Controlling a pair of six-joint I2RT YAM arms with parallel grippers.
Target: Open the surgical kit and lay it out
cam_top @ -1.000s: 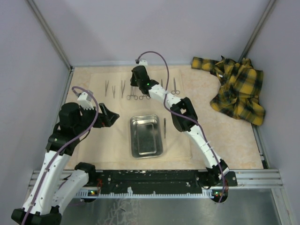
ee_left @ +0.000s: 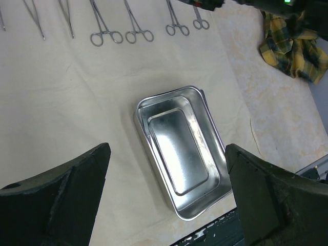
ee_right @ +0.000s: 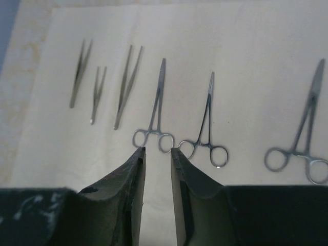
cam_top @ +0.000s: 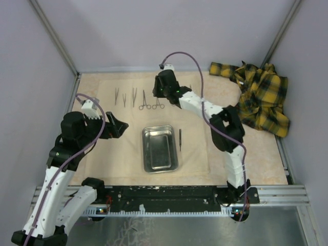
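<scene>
Forceps (ee_right: 125, 89) and several scissor-like clamps (ee_right: 154, 115) lie in a row on the cream cloth (cam_top: 113, 148). The empty steel tray (cam_top: 160, 148) sits below them, with a thin straight instrument (cam_top: 180, 140) at its right. My left gripper (cam_top: 117, 126) hangs open over the cloth's left side, empty. My right gripper (cam_top: 159, 93) is above the row; in the right wrist view its fingertips (ee_right: 179, 156) are slightly apart, with nothing seen held between them.
A yellow-black plaid cloth (cam_top: 261, 102) is heaped at the right. Bare table (cam_top: 256, 159) is free at the front right.
My right arm has moved rightward and toward the front, its upper part swinging right. The left arm has shifted very slightly. The instruments look unmoved.
</scene>
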